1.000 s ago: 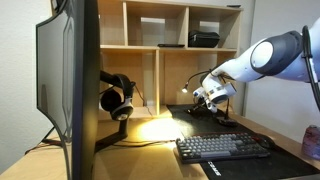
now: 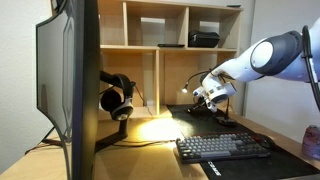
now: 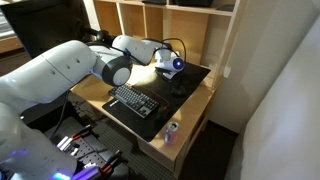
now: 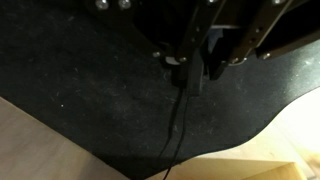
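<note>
My gripper reaches down over the black desk mat at the back right of the desk. In the wrist view its dark fingers stand close together with a narrow pale gap between them. A small dark piece with a thin black cable [image 4: 176, 125] shows at the fingertips. Whether the fingers grip it or only stand over it is hard to tell, black on black. In exterior view 1 the gripper [image 2: 207, 106] is small and its fingertips blend into dark things on the mat.
A keyboard [image 2: 222, 147] lies in front of the gripper, with a dark mouse [image 2: 264, 141] to its right. Headphones [image 2: 116, 103] stand left, near a monitor [image 2: 68, 75]. Wooden shelves [image 2: 150, 48] rise behind. A can [image 3: 171, 131] stands at the desk's edge.
</note>
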